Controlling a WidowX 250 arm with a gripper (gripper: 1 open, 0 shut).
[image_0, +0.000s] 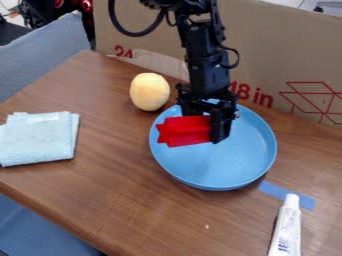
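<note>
My black gripper (211, 122) is shut on a red object (182, 131), held over the left part of a round blue plate (227, 172) on the wooden table. A yellow, potato-like object (150, 92) sits behind and left of the plate.
A folded pale cloth (38, 138) lies at the left, and a white tube (286, 228) at the front right, beside blue tape (301, 198). A cardboard panel (281, 70) stands behind. The front middle of the table (147, 215) is clear.
</note>
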